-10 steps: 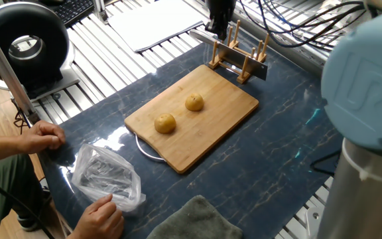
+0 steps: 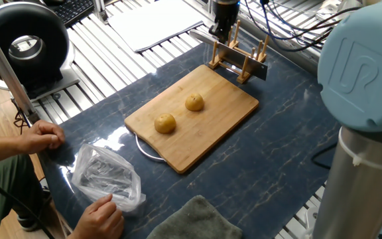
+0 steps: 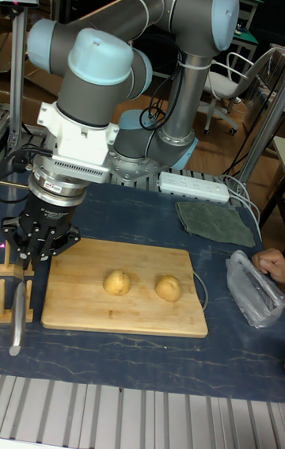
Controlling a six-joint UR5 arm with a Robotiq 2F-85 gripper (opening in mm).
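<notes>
Two potato halves, one (image 2: 165, 123) nearer the handle end and another (image 2: 194, 101) closer to the middle, rest apart on a wooden cutting board (image 2: 227, 106). Behind the board, a knife (image 2: 242, 60) with a wide metal blade sits in a wooden rack (image 2: 245, 72). My black gripper (image 2: 221, 34) points down by the knife's handle side of the rack, seen only in part at the top of exterior view 1. In exterior view 3 the gripper (image 3: 34, 258) is dark and its fingertips blend together over the rack, so its opening and any contact with the knife are unclear.
A person's hands (image 2: 99, 218) rest by a clear plastic bag (image 2: 109, 178) at the table's edge. A grey-green cloth (image 2: 195, 222) lies nearby. Dark tabletop (image 2: 280, 126) to the right of the board is clear. Cables hang behind the rack.
In exterior view 1 my gripper has lowered slightly and shifted a little right towards the rack, and the arm has moved with it. The potatoes, board, knife, bag and cloth look unmoved.
</notes>
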